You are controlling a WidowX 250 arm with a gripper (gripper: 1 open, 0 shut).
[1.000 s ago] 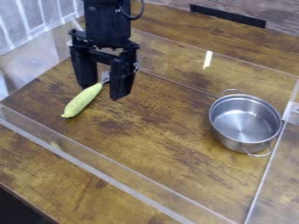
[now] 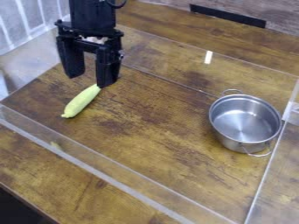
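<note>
My black gripper [image 2: 89,61] hangs at the upper left of the camera view, its fingers open, above and just behind a pale green elongated vegetable [image 2: 79,102] lying on the wooden table. A steel pot [image 2: 243,122] with two wire handles stands at the right. Whatever lies directly behind the gripper is hidden.
The wooden table [image 2: 152,149] is clear in the middle and front. Clear low walls border the work area at left, front and right. A small white strip [image 2: 208,57] lies at the back.
My gripper has moved left and slightly up over the last second. The vegetable and the pot have not moved.
</note>
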